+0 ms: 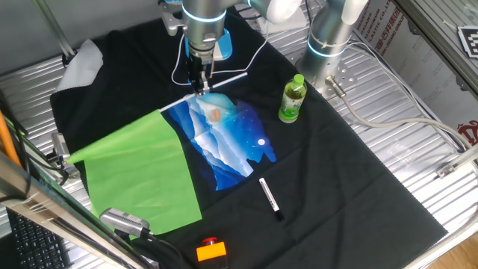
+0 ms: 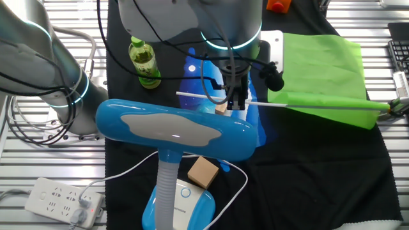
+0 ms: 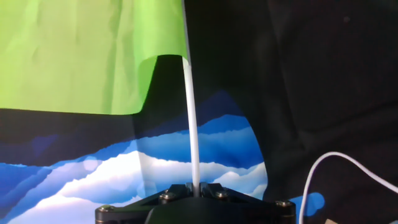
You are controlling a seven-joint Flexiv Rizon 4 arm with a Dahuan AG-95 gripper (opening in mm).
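A green flag (image 1: pixel 142 175) lies spread on the black cloth, its white pole (image 1: pixel 175 103) running along its upper edge and out past it. My gripper (image 1: pixel 199 91) is shut on the bare part of that pole. In the wrist view the pole (image 3: pixel 191 118) runs straight into the closed fingertips of the gripper. Part of the pole sticks out beyond the gripper on the side away from the cloth flag, as exterior view 2 shows. Beneath the gripper lies a blue and white printed sheet (image 1: pixel 224 142). How high the pole is above it I cannot tell.
A green-capped bottle (image 1: pixel 292 101) stands near the arm's base. A marker (image 1: pixel 269 196) lies beyond the printed sheet. A blue and white lamp (image 2: pixel 176 131), its white cable and a wooden block (image 2: pixel 202 172) are close to the gripper. The cloth's lower right is clear.
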